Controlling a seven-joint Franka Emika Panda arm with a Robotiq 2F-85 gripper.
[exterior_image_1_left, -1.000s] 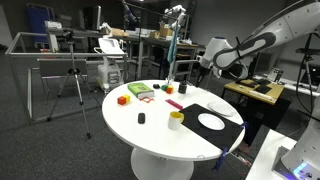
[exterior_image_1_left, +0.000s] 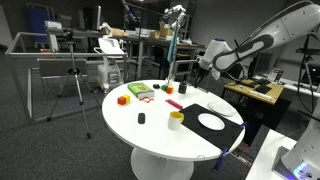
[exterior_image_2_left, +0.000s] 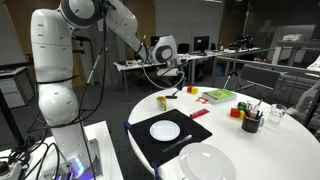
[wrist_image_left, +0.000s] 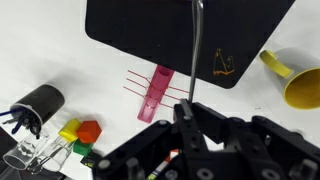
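A slim silver utensil (wrist_image_left: 197, 40) runs up through the wrist view from between the fingers of my gripper, which is shut on it. Its far end leaves the top of that view, so I cannot tell what kind of utensil it is. Below it lies a black mat (wrist_image_left: 150, 22). In the first exterior view, my gripper (exterior_image_1_left: 203, 76) hangs above the far side of the round white table (exterior_image_1_left: 120, 115). A white plate (exterior_image_1_left: 211, 121) rests on the mat's near part.
A yellow mug (wrist_image_left: 303, 88) stands beside the mat. A pink object (wrist_image_left: 156, 95) lies on the bare table, near a black cup (wrist_image_left: 43, 101) and coloured blocks (wrist_image_left: 89, 131). The green box (exterior_image_1_left: 139, 89) sits at the far left. Open table shows around the black item (exterior_image_1_left: 142, 118).
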